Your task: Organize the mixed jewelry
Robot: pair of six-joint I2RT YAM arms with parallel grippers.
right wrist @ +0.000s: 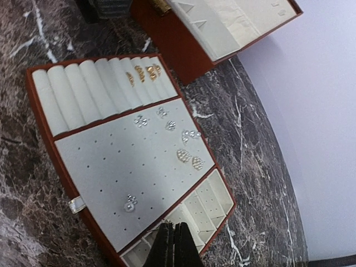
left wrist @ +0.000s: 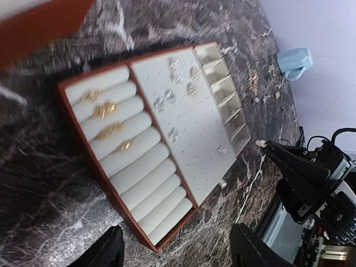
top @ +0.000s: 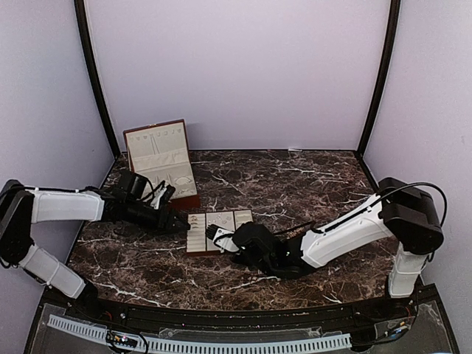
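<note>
The jewelry tray [left wrist: 80,130] has white ring rolls, a flat earring panel [right wrist: 111,161] and small square compartments [right wrist: 201,208]. Several gold rings [left wrist: 111,130] sit in the rolls; silver and pearly earrings [right wrist: 183,156] are pinned in the panel. My left gripper is open and empty beside the tray's ring-roll end. Over the compartment side, my right gripper is shut. At its tips the left wrist view shows a small pale pearly piece [left wrist: 260,143], seemingly an earring; its details are too small to tell.
A red jewelry case [top: 156,158] stands with its lid raised at the back left. Small loose pieces [left wrist: 253,83] lie on the marble table beyond the compartments, near a light-blue container [left wrist: 295,61]. The table's back right is clear.
</note>
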